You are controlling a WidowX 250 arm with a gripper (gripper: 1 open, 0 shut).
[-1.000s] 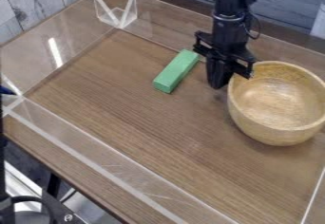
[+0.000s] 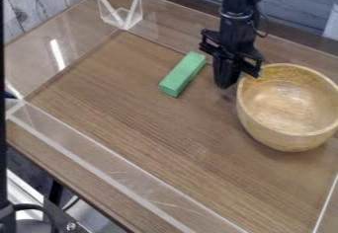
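The black robot arm reaches down from the top right of the camera view to my gripper (image 2: 227, 77), which is shut just beside the left rim of a large tan bowl (image 2: 288, 120). Whether anything thin is between its fingers is too small to tell. A green rectangular block (image 2: 183, 74) lies on the wooden table to the left of the gripper, apart from it.
A clear plastic holder (image 2: 119, 10) stands at the back left. The table (image 2: 145, 158) is bare across the middle and front. Clear strips run along its left side, and dark equipment (image 2: 27, 217) sits beyond the lower left corner.
My gripper has shifted very slightly to the left. The bowl and the green block look unmoved.
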